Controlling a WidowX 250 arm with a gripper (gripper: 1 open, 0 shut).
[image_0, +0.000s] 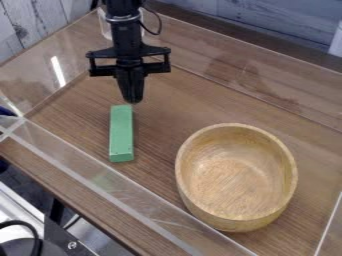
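Note:
The black gripper (130, 92) hangs over the wooden table at the upper left of the camera view, its narrow fingertips close together, with nothing visible between them. Just below the fingertips, a green rectangular block (122, 134) lies lengthwise on the table, running toward the front. Whether the fingertips touch the block's far end cannot be told from this view. A round light wooden bowl (235, 176) sits at the lower right, apart from the block.
The table (254, 80) is otherwise bare across the back and right. A clear edge strip runs along the front left, with a dark cable (16, 232) beyond it at the lower left corner.

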